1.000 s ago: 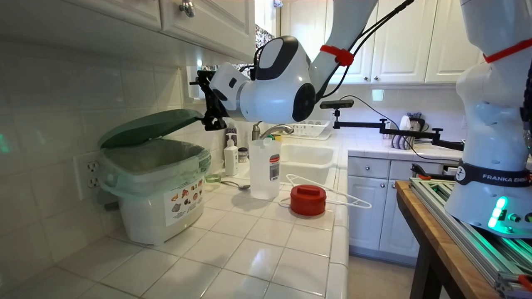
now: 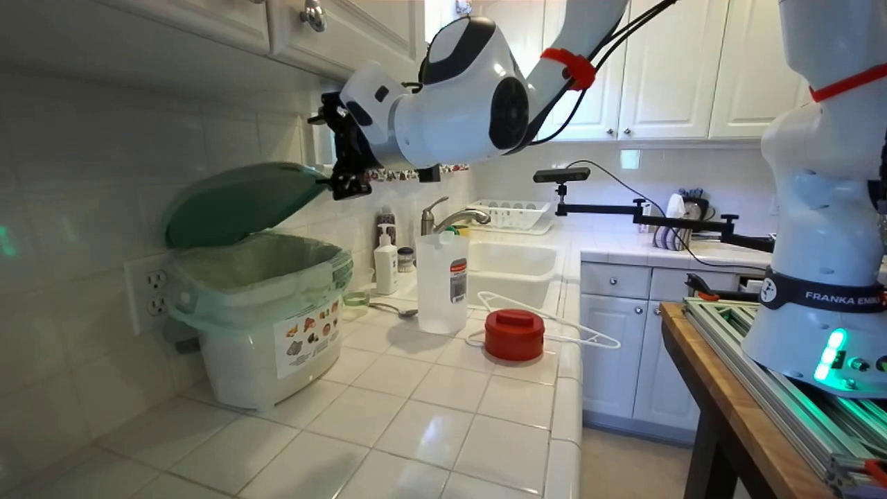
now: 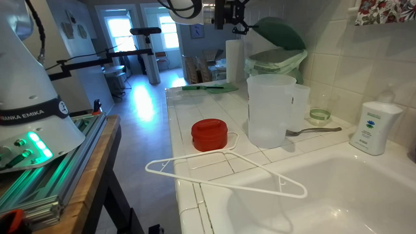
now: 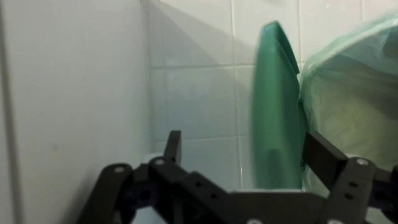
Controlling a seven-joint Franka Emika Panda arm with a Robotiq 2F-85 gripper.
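A white bin (image 2: 270, 353) lined with a pale green bag stands against the tiled wall. Its green lid (image 2: 241, 199) is tilted up, partway open, hinged on the wall side. My gripper (image 2: 320, 150) is at the lid's raised free edge, below the cupboard. In the wrist view the fingers are wide apart, and the lid (image 4: 276, 112) shows between the fingers, closer to the right finger (image 4: 324, 156). That finger is on the bag side of the lid and appears to touch it. The other finger (image 4: 173, 147) is clear of it.
Close above the gripper is the upper cupboard (image 2: 349, 37). On the counter stand a translucent pitcher (image 2: 441, 287), a red round container (image 2: 513, 335) and a white hanger (image 3: 234, 187), which overhangs the sink (image 3: 331, 187). The front counter tiles are clear.
My gripper has risen and shifted slightly toward the wall. The lid's free edge has swung higher with it. The bin and counter items have stayed put.
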